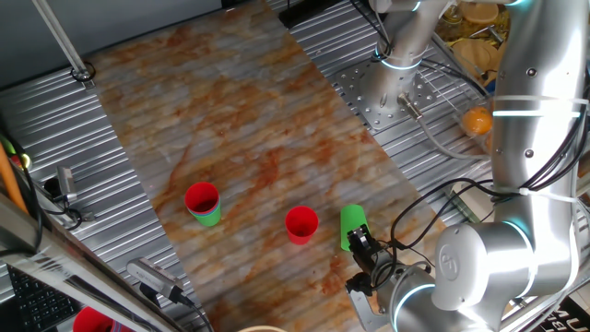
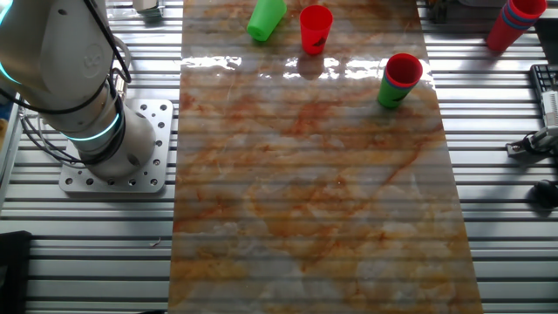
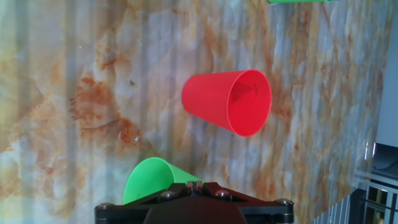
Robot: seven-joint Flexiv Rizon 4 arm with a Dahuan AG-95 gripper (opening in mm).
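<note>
My gripper reaches in from the bottom of the wrist view, its fingertips close together: it is shut. Right behind the tips is a green cup (image 3: 146, 182), its mouth facing left and much of its body hidden by the gripper. From the side, that green cup (image 1: 352, 224) meets the gripper (image 1: 358, 238) at its lower end and looks tilted or lying; whether its wall is between the fingers does not show. A red cup (image 1: 301, 226) stands upright beside it. Farther left, a red cup (image 1: 202, 196) is stacked in a green cup (image 1: 211, 218).
More stacked cups (image 2: 513, 24) stand off the marbled board (image 2: 323, 209), beyond its right edge in exterior view 2. A camera (image 1: 155, 277) on a mount is near the board's edge. Most of the board's middle is bare.
</note>
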